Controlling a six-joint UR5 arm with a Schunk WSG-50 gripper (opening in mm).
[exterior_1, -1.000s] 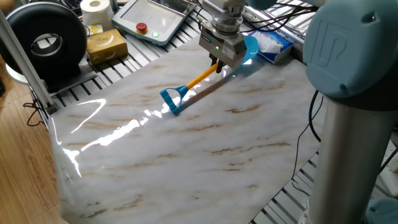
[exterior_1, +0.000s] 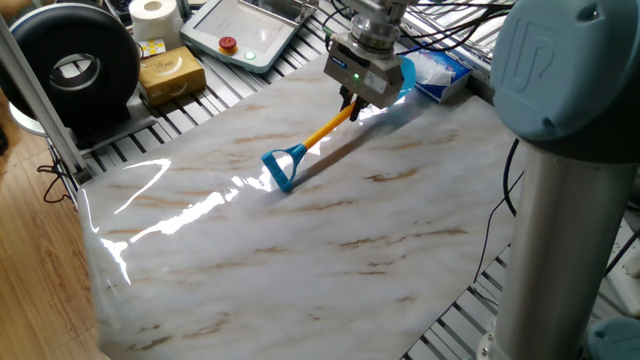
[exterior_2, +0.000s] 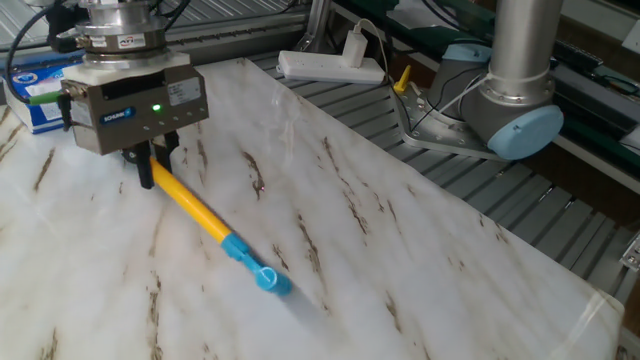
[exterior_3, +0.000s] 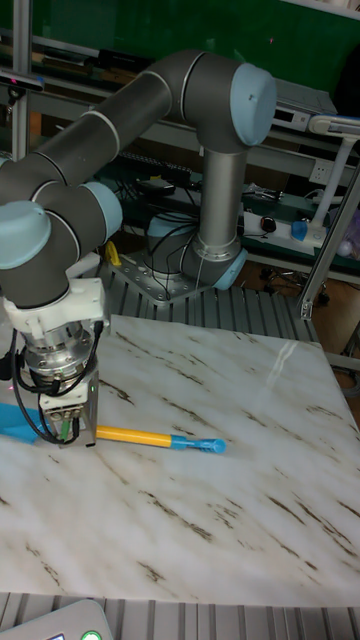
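A toy shovel with a yellow shaft (exterior_1: 327, 128), a blue D-shaped handle (exterior_1: 270, 163) and a blue blade (exterior_1: 408, 76) is held by my gripper (exterior_1: 352, 106). The dark fingers (exterior_2: 147, 174) close around the shaft near its blade end. In exterior view 1 a shadow lies apart from the shaft, so the shovel appears to be off the tabletop, though the height is hard to judge. The blade is partly hidden behind the gripper there; in exterior view 3 part of the blade (exterior_3: 15, 423) shows at the left edge.
The marbled tabletop (exterior_1: 300, 270) is mostly bare. Beside the blade, at the table's edge, sits a blue-and-white tissue box (exterior_1: 445, 76). A cardboard box (exterior_1: 172, 76) and a teach pendant (exterior_1: 245, 35) lie beyond the far edge. My arm's base column stands at the right.
In exterior view 1, my gripper and the shovel have shifted slightly to the right together. The handle end sits a little lower in the picture. The grip on the shaft looks unchanged.
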